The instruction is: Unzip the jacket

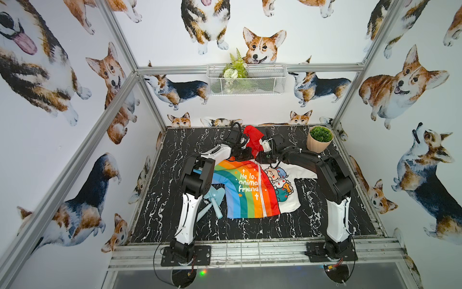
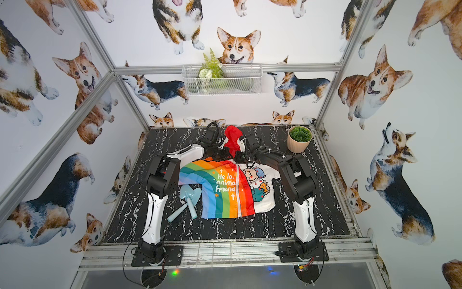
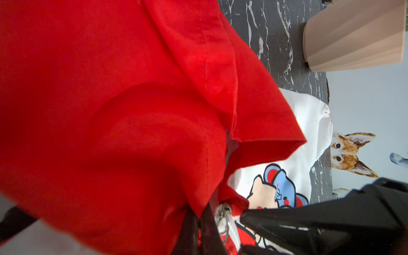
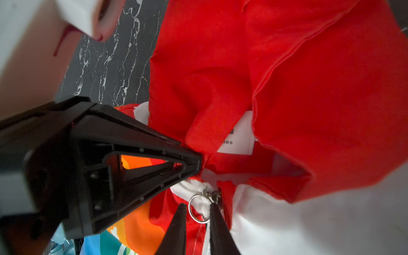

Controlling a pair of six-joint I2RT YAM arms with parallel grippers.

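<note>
The jacket [image 1: 247,190], rainbow on one side and white with cartoon animals on the other, lies flat with its red hood [image 2: 233,137] toward the back. A pale zip line [image 1: 260,185] runs down its front. At the zip's top a metal ring pull [image 4: 190,208] shows in the right wrist view. My left gripper is shut, pinching red cloth at the collar beside the pull. My right gripper stands part open, its fingertips on either side of the ring as seen from its camera; whether they touch it I cannot tell.
A potted plant [image 1: 320,138] stands at the back right. Light-blue toy tools [image 2: 190,200] lie left of the jacket. A wire basket [image 1: 247,82] hangs on the back wall. The table's front right is clear.
</note>
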